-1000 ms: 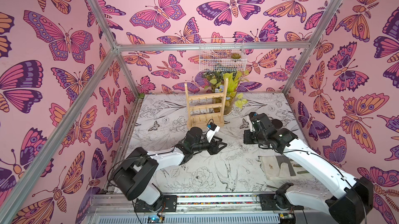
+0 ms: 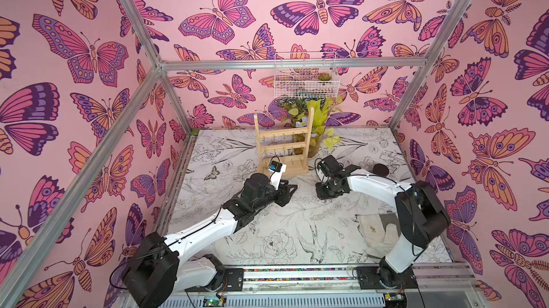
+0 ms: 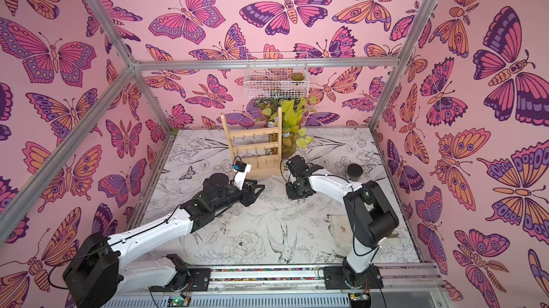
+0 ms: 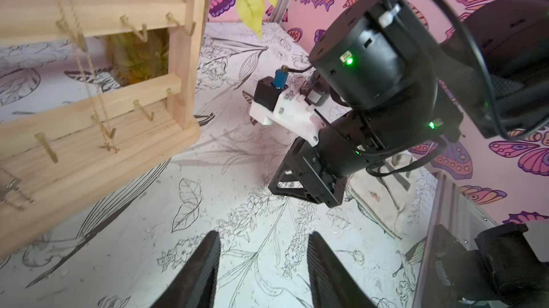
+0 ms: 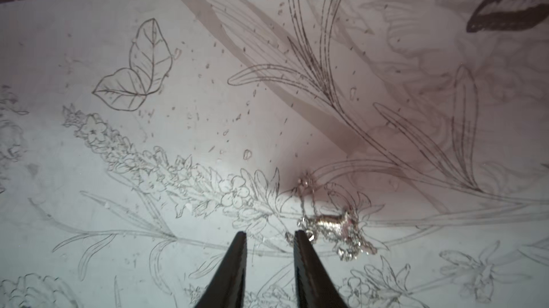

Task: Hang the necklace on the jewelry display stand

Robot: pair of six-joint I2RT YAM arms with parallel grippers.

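A small silvery necklace (image 5: 337,228) lies bunched on the patterned table, just past my right gripper in the right wrist view. That gripper is parted and points down, with only tablecloth visible between its fingers. My left gripper is open and empty; its fingers (image 4: 208,256) frame bare table. The wooden display stand (image 4: 108,13) is at the left of the left wrist view, with hooks on its bars. A thin gold chain (image 4: 85,73) hangs from it, and a silver piece (image 4: 11,191) shows at its lower left.
A leafy plant (image 2: 320,116) stands right behind the stand, with a wire basket (image 2: 306,88) on the wall above. A dark jar (image 2: 380,169) and a beige folded cloth (image 2: 371,231) lie to the right. Both forearms are close together before the stand.
My right gripper has moved left and down over the necklace, going from shut to parted.
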